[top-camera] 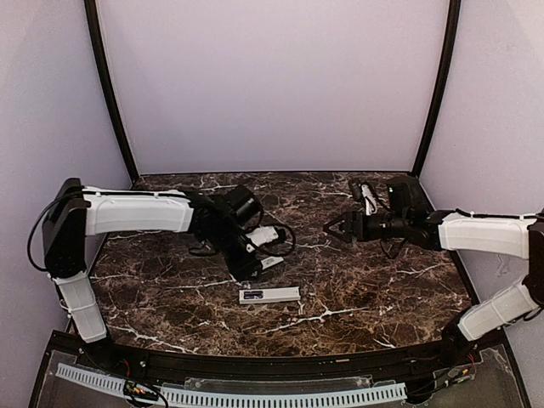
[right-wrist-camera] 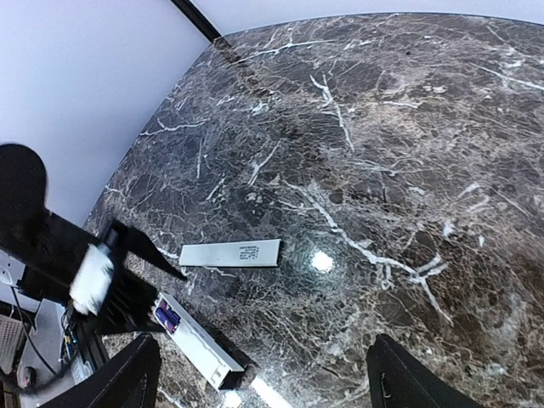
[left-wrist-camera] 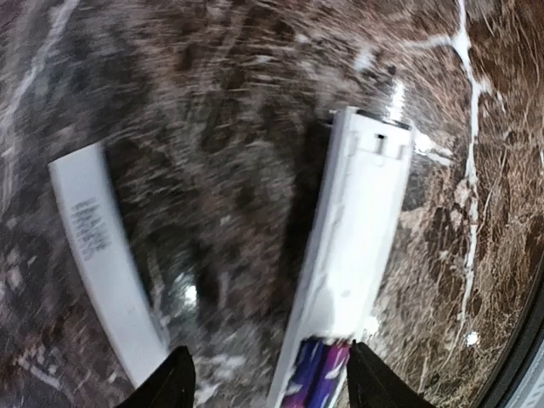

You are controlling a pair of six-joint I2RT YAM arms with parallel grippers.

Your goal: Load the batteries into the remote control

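The white remote body (top-camera: 280, 294) lies on the marble table with its long tray facing up; two purple batteries (left-wrist-camera: 314, 371) sit side by side at one end of it. The separate white cover lies beside it, apart, also visible in the right wrist view (right-wrist-camera: 221, 253). My left gripper (top-camera: 250, 274) hovers just above the battery end, open, its fingers at the bottom of its wrist view with nothing held. My right gripper (top-camera: 337, 226) is raised at the right of the table, its fingers apart and empty.
Clear table surrounds both pieces, especially at the back and right. Pale walls stand at the sides and back; a dark frame edge with a slotted rail runs along the front.
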